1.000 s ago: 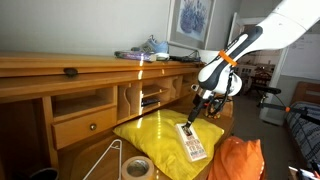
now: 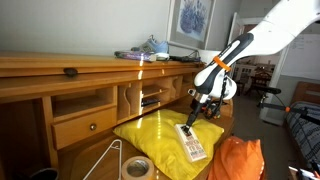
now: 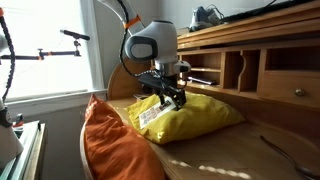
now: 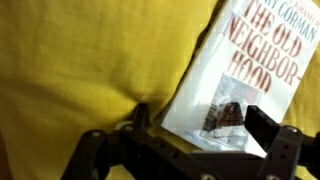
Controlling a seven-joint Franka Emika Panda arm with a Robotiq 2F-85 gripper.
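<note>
A white-covered book point(image 4: 262, 50) titled "The Old Neighborhood" lies tilted on a yellow cushion or cloth point(image 2: 140, 130). Exterior view 2 shows the book point(image 3: 155, 110) on the near slope of that yellow heap. My gripper is open, straddling the book's lower left edge in the wrist view. One finger point(image 4: 140, 118) is over bare yellow cloth, the other over the cover's lower right part. From the side, the gripper point(image 2: 187, 130) is down close to the book's upper end; whether the fingertips touch anything I cannot tell. Nothing is held.
An orange cloth point(image 2: 238, 160) lies to the front right in exterior view 1. A roll of tape point(image 2: 138, 168) and a thin hooked rod point(image 2: 108, 155) lie at the front left. Behind the cushion stands a wooden desk hutch with a drawer point(image 2: 85, 127) and cubbies.
</note>
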